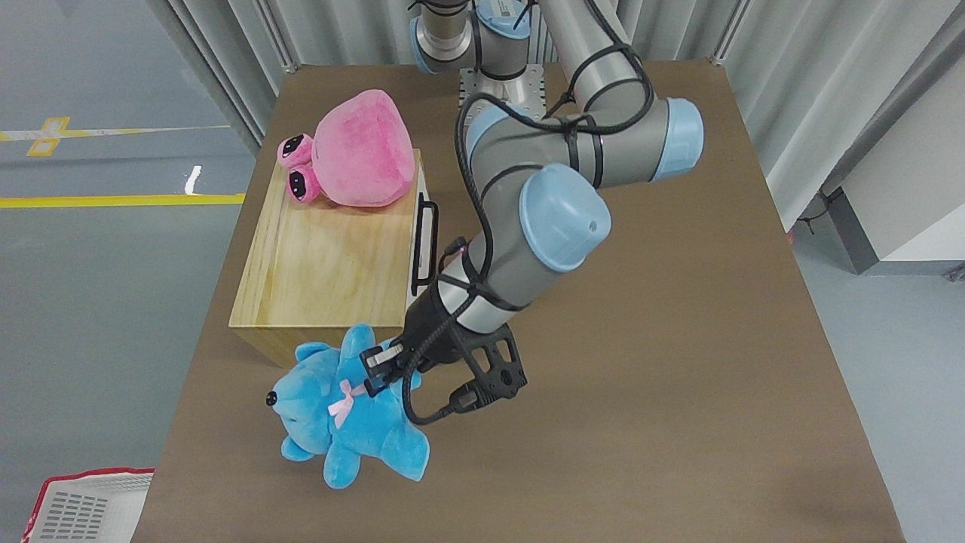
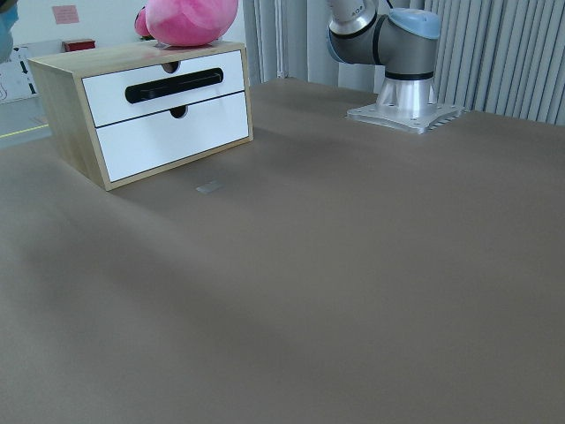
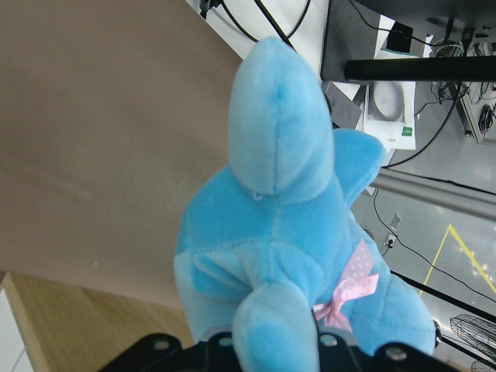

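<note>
A blue teddy bear (image 1: 326,416) with a pink bow hangs from my gripper (image 1: 384,371) near the front-left corner of the wooden cabinet (image 1: 321,280). In the wrist view the bear (image 3: 271,217) fills the middle, held between the black fingers at the bottom edge. In the left view only a sliver of blue shows at the top left. A pink plush toy (image 1: 362,149) rests on the cabinet top; the cabinet's white drawer front (image 2: 172,132) with black handle faces right and is closed.
The brown table (image 1: 687,362) is clear to the right and front. A white basket with red rim (image 1: 90,507) is on the floor at the lower left. The arm's base stands at the back, by grey curtains.
</note>
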